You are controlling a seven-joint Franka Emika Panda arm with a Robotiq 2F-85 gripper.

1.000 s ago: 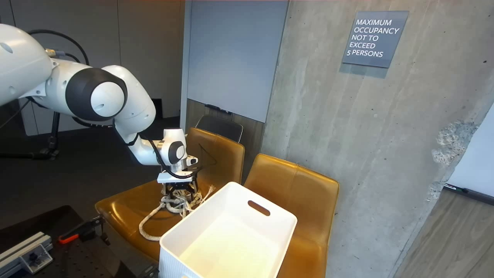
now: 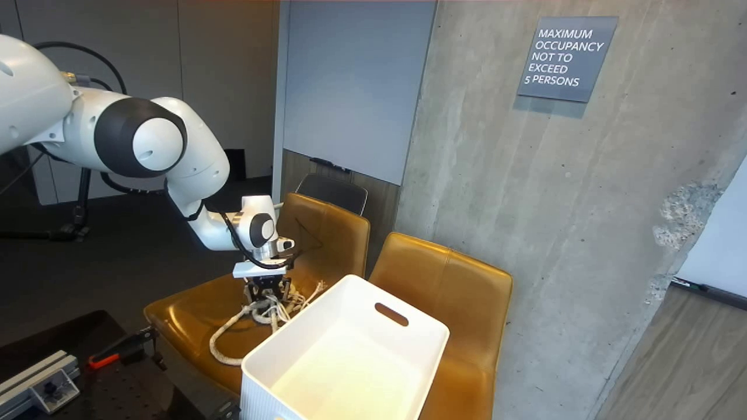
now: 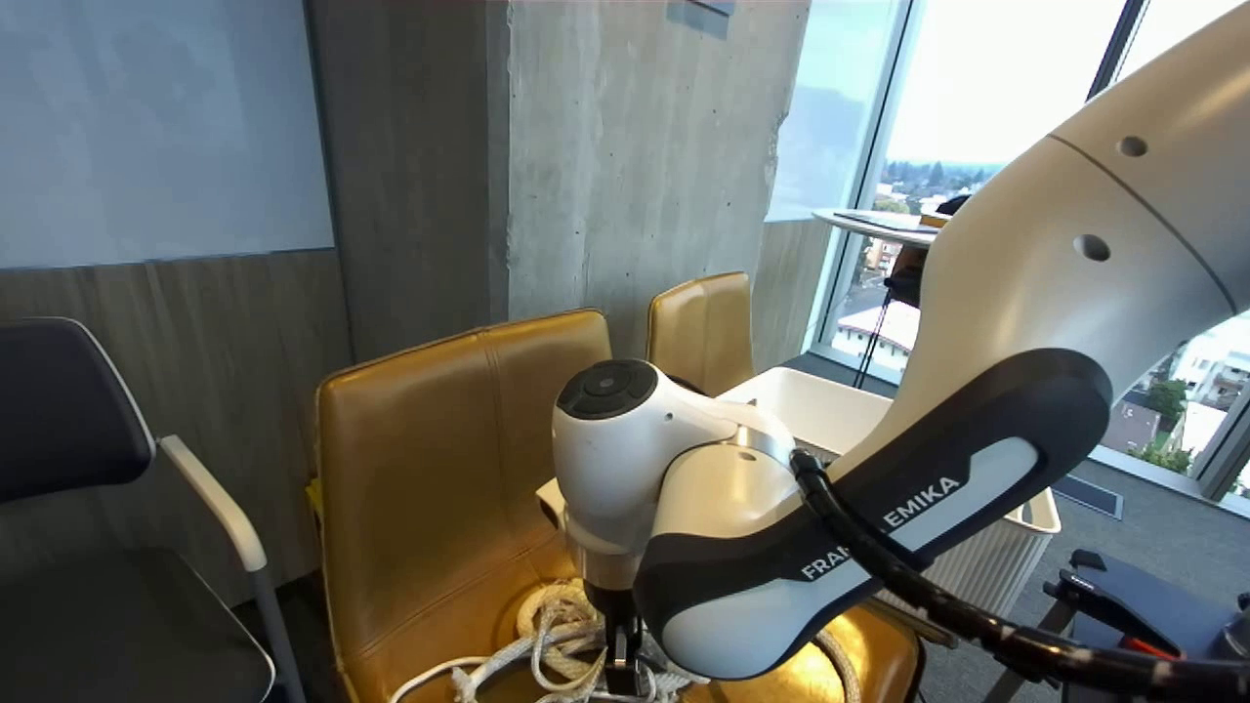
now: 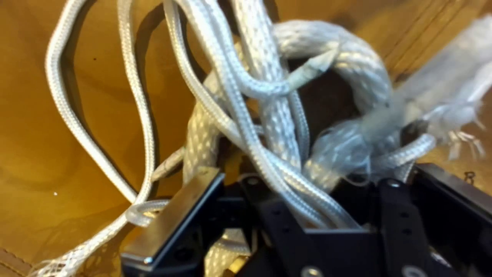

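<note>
A tangled heap of white rope (image 2: pixel 225 343) lies on the seat of the tan chair (image 2: pixel 183 302), with both thick braided lengths and thin cords. My gripper (image 2: pixel 267 290) points down into this heap. In the wrist view, its fingers (image 4: pixel 177 210) stand well apart, with thick rope (image 4: pixel 272 99) and thin cords (image 4: pixel 258 152) passing between them. Whether the fingers press on any rope is hard to make out there. From exterior view 2, the gripper (image 3: pixel 624 670) is sunk among the coils (image 3: pixel 560 621), its tips partly hidden.
Close beside the heap stands a white bin (image 2: pixel 350 336) with a handle slot, its visible inside empty. Another tan chair (image 2: pixel 448 294) is behind the bin. The first chair's backrest (image 3: pixel 451 469) rises near the arm.
The arm has shifted slightly left in exterior view 1. My gripper's fingers look closer together than a second ago. The bin and chairs have stayed put.
</note>
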